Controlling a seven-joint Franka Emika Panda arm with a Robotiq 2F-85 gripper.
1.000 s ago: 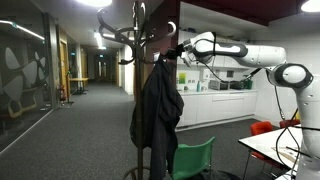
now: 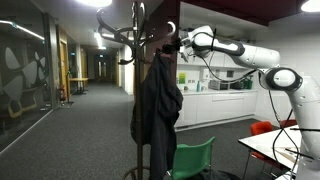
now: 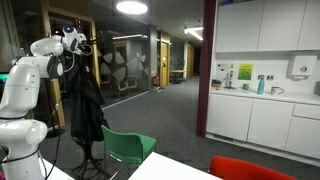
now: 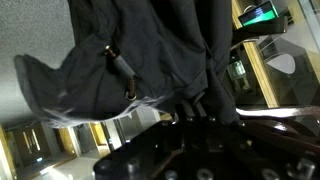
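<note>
A black garment [image 2: 160, 105] hangs at the coat stand [image 2: 138, 85], its lower end well above the floor. High beside the stand's hooks, my gripper [image 2: 180, 45] is at the garment's upper part. In the wrist view the dark cloth [image 4: 150, 50] fills much of the picture and runs down to the fingers, which are shut on it; a zip or buckle shows on the fabric. The fingertips are mostly buried in dark folds. Whether the garment's loop is over a hook cannot be made out. In the second exterior view, my gripper [image 3: 82, 45] is beside the stand's top.
A green chair [image 2: 193, 158] stands just right of the coat stand. Further right are a white table [image 2: 270, 143] and red chairs [image 2: 262, 128]. White cabinets [image 3: 245, 125] line the back wall; the corridor floor to the left is clear.
Over the last second the arm has risen slightly near the hooks. The garment's upper part has shifted up a little with it, and its folds hang differently.
</note>
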